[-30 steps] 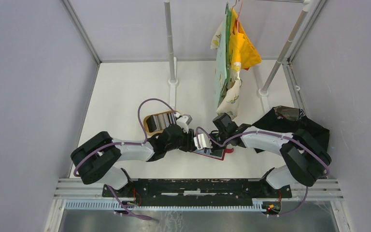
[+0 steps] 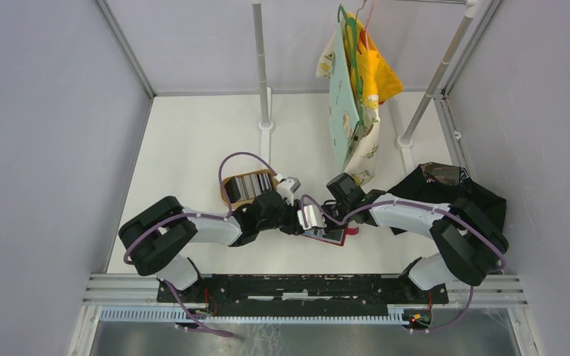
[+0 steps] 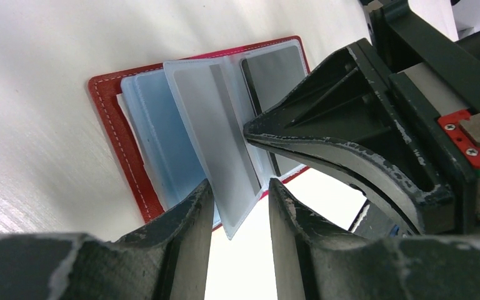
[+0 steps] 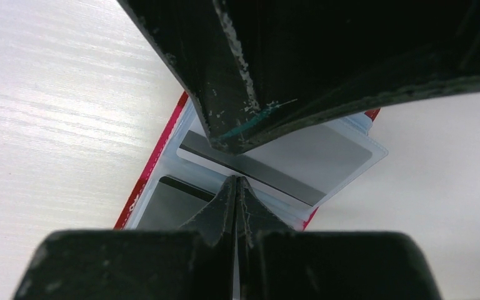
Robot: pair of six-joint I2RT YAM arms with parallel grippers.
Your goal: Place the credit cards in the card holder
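Note:
The red card holder (image 3: 119, 125) lies on the table with translucent sleeves; dark cards (image 4: 169, 206) sit in them. One sleeve (image 3: 212, 137) with a light card stands raised at an angle. My left gripper is part open at that sleeve's lower corner, its fingers either side of it. My right gripper is shut, its tips pressed at the sleeves, nothing visible between them. In the top view both grippers meet over the holder at centre, hiding much of it.
A wooden box of cards (image 2: 245, 185) sits behind the left arm. A black bag (image 2: 475, 208) lies at right; cloths (image 2: 364, 81) hang from a rail at the back. The left and back table is otherwise clear.
My left arm has moved slightly right toward the holder over the last second. The right arm stays about still. The hanging cloths have swayed a little.

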